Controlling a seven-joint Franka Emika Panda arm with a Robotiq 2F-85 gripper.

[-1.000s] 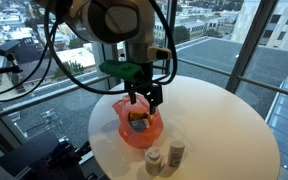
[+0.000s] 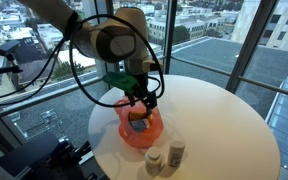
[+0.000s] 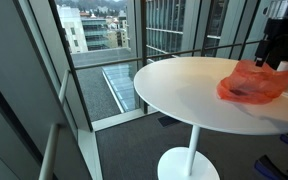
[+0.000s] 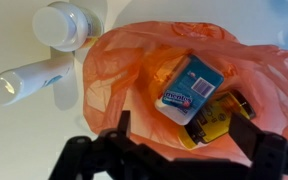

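Observation:
An orange-red plastic bag [image 2: 144,133] lies open on the white table, and it also shows as a crumpled heap [image 3: 252,82] in exterior view 2. Inside it, in the wrist view, are a blue and white package [image 4: 190,88] with a barcode and a yellow and black item [image 4: 216,119], side by side. My gripper hovers over the bag with its fingers spread wide and nothing between them. The yellow item is nearest the right finger [image 4: 268,152]. Part of that item is covered by the bag's film and the gripper.
Two white containers, a squat capped bottle [image 4: 62,27] and a taller cylinder [image 4: 31,78], stand just outside the bag. Much of the round table [image 2: 219,120] is bare on the far side. Windows surround it.
Over the last second my arm has come down and shifted slightly left in exterior view 1, closer to the bag. The bag and the containers have stayed in place.

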